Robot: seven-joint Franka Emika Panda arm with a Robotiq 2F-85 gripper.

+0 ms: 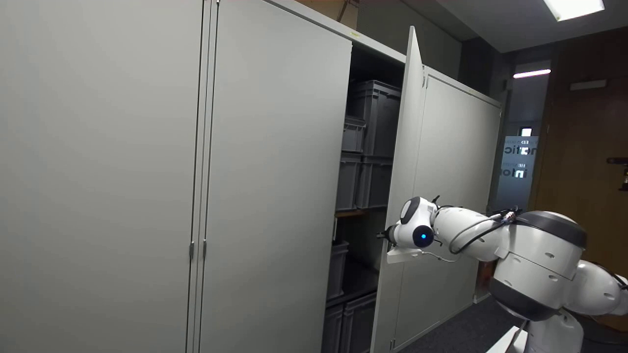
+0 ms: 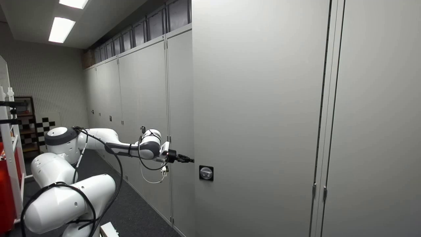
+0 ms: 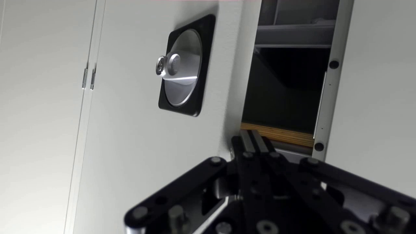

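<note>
One grey cabinet door stands ajar, leaving a gap into the cabinet. Its black, square-plated lock with a silver knob shows to the upper left in the wrist view, and again as the knob in exterior view 2. My gripper is shut, with nothing visible between its fingers. The fingertips lie close beside the door's free edge, right of and below the knob in the wrist view. Whether they touch the edge I cannot tell. In exterior view 2 the door partly hides the fingertips.
Grey bins fill the shelves inside the opening, and a wooden shelf edge crosses it. The neighbouring door is closed. Dark floor lies clear alongside the cabinets.
</note>
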